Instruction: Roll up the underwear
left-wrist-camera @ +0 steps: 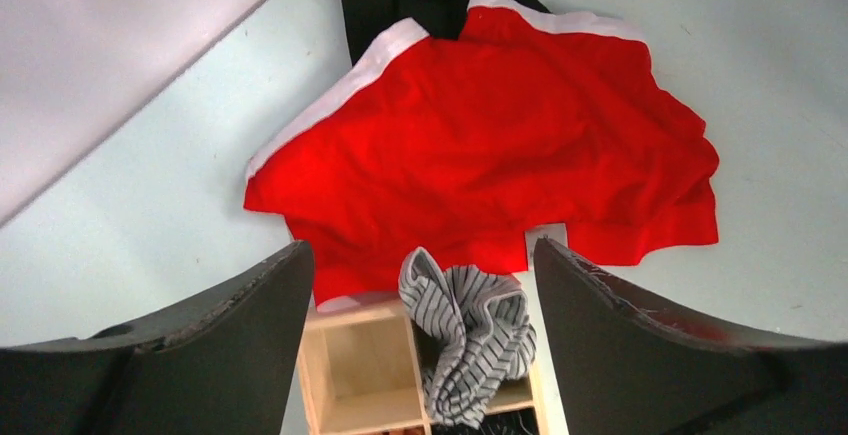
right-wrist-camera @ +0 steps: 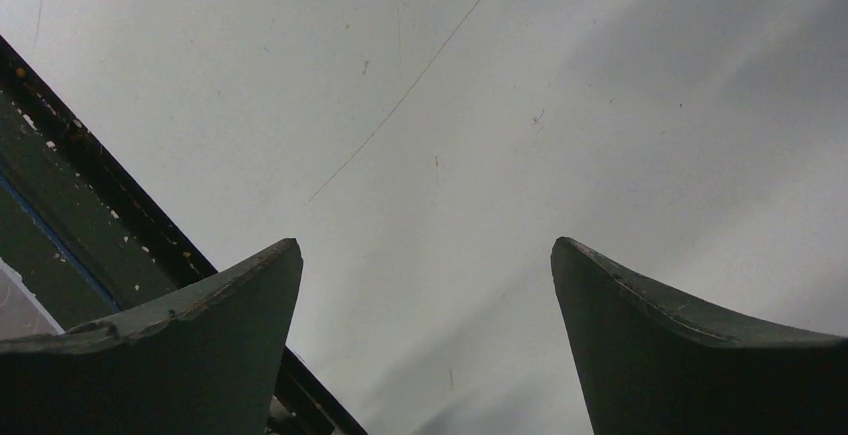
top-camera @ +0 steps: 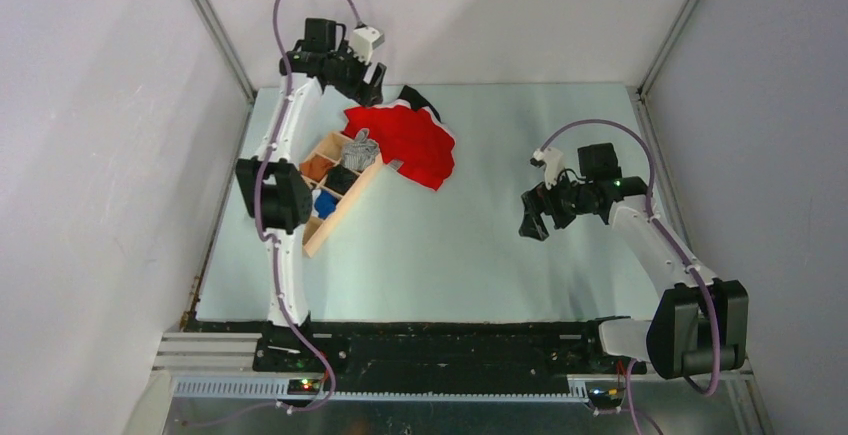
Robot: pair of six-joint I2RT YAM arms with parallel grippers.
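The grey striped underwear (left-wrist-camera: 478, 340) is a loose crumpled bundle at the far corner of the wooden divided box (top-camera: 342, 210). It sits partly in a compartment, with an end sticking up over the wall. From above, the same striped underwear (top-camera: 360, 151) shows at the box's upper end. My left gripper (top-camera: 372, 93) is raised beyond that end, open and empty, over the red cloth's far-left edge. Red underwear (top-camera: 410, 145) with a white waistband lies spread flat beside the box, a black piece (top-camera: 419, 101) under its far side. Over bare table, my right gripper (top-camera: 534, 220) hangs open and empty.
Other compartments hold an orange-brown bundle (top-camera: 317, 167), a black bundle (top-camera: 341, 179) and a blue bundle (top-camera: 325, 204). An empty compartment (left-wrist-camera: 367, 370) adjoins the striped one. The table's middle and right (top-camera: 480, 275) are clear.
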